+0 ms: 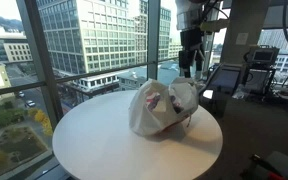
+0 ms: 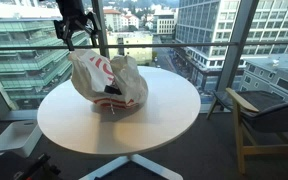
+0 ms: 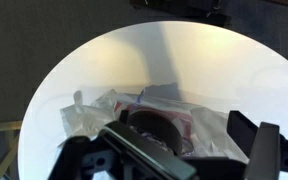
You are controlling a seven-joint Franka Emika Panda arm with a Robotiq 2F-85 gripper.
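Note:
A crumpled white plastic bag with red and dark print [image 1: 164, 108] rests on a round white table [image 1: 84, 135]. In the other exterior view the bag [image 2: 109, 80] sits toward the table's left and back, its top bunched up. Just above it hangs my gripper [image 1: 192, 70], pointing down with its fingers apart. From the wrist, the gripper stands open over the bag [image 3: 209, 128]. Between the fingers shows a dark rounded shape [image 3: 156, 126] with red around it; I cannot tell whether it is print or an object inside.
Much of the tabletop around the bag is bare. A wooden-armed chair [image 2: 246, 125] stands right of the table, and a white box [image 2: 16, 138] lies on the floor at left. Tall windows rise behind; equipment [image 1: 259, 62] stands at the back right.

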